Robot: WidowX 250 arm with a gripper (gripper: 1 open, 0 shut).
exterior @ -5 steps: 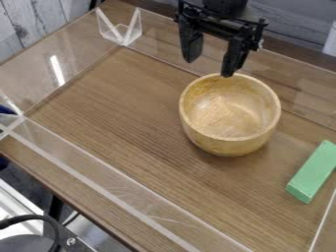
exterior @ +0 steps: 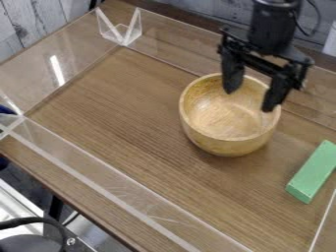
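Note:
My black gripper (exterior: 256, 74) is at the upper right, over the back of a round tan bowl (exterior: 226, 123), its two dark fingers pointing down and spread apart. Nothing clear shows between them; the fingertips are slightly blurred. The bowl looks empty.
A green block (exterior: 309, 171) lies on the wooden table (exterior: 105, 138) at the right. A small clear container (exterior: 120, 26) stands at the back left. A black round object (exterior: 33, 234) is at the lower left corner. The table's middle left is clear.
My gripper has moved to the right and somewhat lower over the bowl. The bowl and green block have not visibly moved.

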